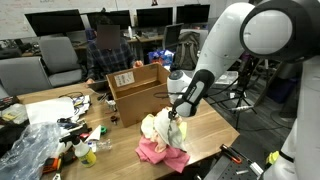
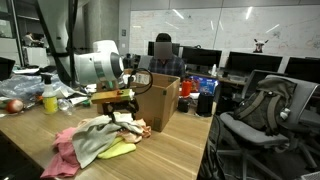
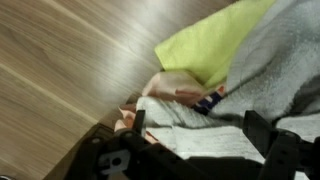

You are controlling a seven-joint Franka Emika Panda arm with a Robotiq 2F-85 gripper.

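My gripper is open in the wrist view, its two dark fingers standing apart over a heap of cloths. Under and between them lie folds of a white cloth (image 3: 215, 142), with a grey cloth (image 3: 285, 50) to the right. A yellow cloth (image 3: 205, 40) and a peach-coloured cloth (image 3: 172, 86) show beyond. In exterior view 2 the pink cloth (image 2: 64, 158) is at the left of the heap, and the gripper (image 2: 118, 104) is low above the heap. Whether the fingers touch fabric, I cannot tell.
A brown cardboard box (image 1: 140, 98) stands just behind the heap. Clear plastic wrap (image 1: 30, 150), a yellow bottle (image 1: 84, 153) and small clutter cover the table's left. Bare wood (image 2: 170, 155) lies right of the cloths in exterior view 2.
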